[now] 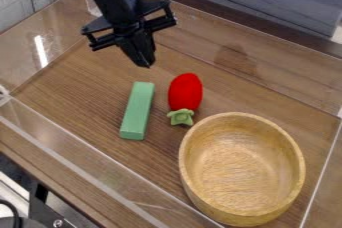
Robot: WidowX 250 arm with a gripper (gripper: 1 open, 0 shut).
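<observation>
My black gripper [138, 50] hangs over the wooden table at the upper left, shut, with nothing visible between its fingers. Below it lies a green bar [138, 111]. To the right of that is a red object with a green top [186, 91], like a toy strawberry or pepper, its green end toward the front. A large yellow wooden bowl [242, 168] sits at the front right, empty.
A pale wall with ledges [267, 7] runs along the back. The table is otherwise clear at the back right and on the left. A dark cable shows at the front left corner.
</observation>
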